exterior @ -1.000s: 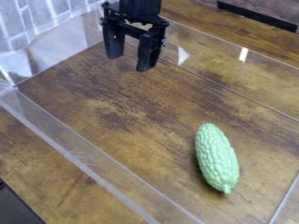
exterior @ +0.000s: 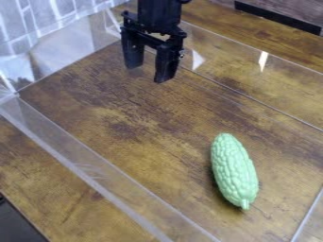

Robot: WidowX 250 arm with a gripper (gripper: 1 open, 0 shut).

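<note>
My black gripper [exterior: 150,55] hangs over the back left of the wooden surface, its two fingers apart with nothing between them. A pale green, bumpy bitter melon [exterior: 233,170] lies at the front right, well away from the gripper.
Clear plastic walls [exterior: 76,164] border the wooden work area [exterior: 127,123]. A white, folded backdrop [exterior: 32,28] is at the back left. The middle of the surface is bare.
The gripper has shifted slightly to the right over the last second. The melon has stayed where it was.
</note>
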